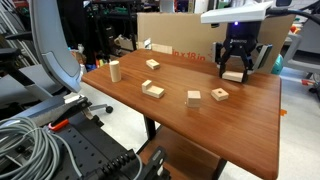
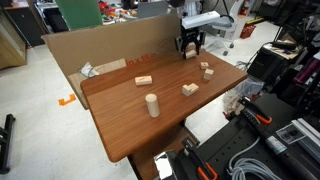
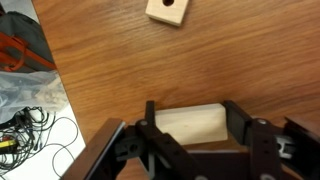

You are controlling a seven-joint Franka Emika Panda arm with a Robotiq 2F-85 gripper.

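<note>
At the far end of the wooden table, a pale wooden block (image 3: pixel 192 124) sits between the two fingers of my gripper, which is shut on it. The same block (image 1: pixel 233 76) shows low under the gripper (image 1: pixel 236 73) in exterior view 1, at or very close to the tabletop; any small gap beneath it cannot be made out. In exterior view 2 the gripper (image 2: pixel 189 49) reaches down at the table's far end.
A flat block with a hole (image 3: pixel 167 9) lies near the gripper, with a cube (image 1: pixel 194 98) beyond it. Further along are a notched block (image 1: pixel 153 90), an upright cylinder (image 1: pixel 115 71) and a long block (image 2: pixel 143 79). Bare tabletop (image 1: pixel 240 130) lies at the near right.
</note>
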